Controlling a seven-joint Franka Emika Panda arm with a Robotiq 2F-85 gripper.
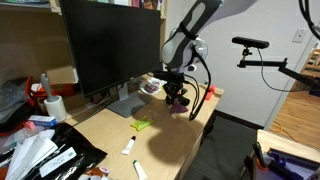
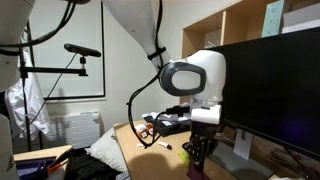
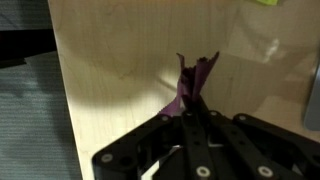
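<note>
A dark purple piece, which looks like cloth, is pinched in my gripper. Its loose end sticks out past the fingertips in the wrist view. From the side, the purple cloth hangs under the gripper, which appears to be above the wooden table. In the other exterior view the purple cloth shows at the bottom edge, below the gripper. The fingers hide part of the cloth.
A bright green item lies on the table near the monitor. Markers are nearer the left. Black bags and papers crowd the left end. Bare wood lies in the middle.
</note>
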